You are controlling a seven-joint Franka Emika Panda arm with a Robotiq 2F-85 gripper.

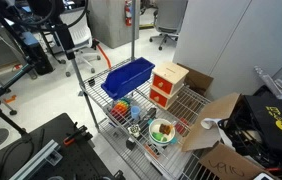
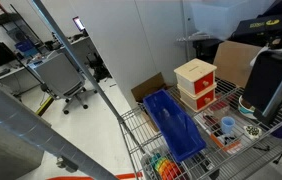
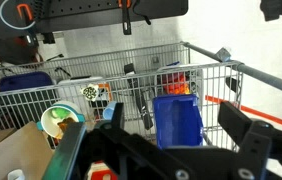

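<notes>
In the wrist view my gripper is open above a wire cart, its dark fingers wide apart with nothing held between them. A blue bin [image 3: 179, 121] lies below, close to the right finger. Near the left finger is a white bowl [image 3: 47, 122] with coloured things inside. This bowl [image 1: 162, 138] also shows in the first exterior view, toward the cart's near side. The blue bin [image 1: 129, 78] sits at the cart's far left there, and the second exterior view shows the bin [image 2: 173, 125] at centre.
Stacked wooden boxes with red trim [image 1: 168, 78] stand beside the bin. A colourful ball-like item [image 1: 121, 106] lies near the cart's left edge. An open cardboard box [image 1: 219, 132] and dark bags crowd the right. Small items are scattered across the cart's middle.
</notes>
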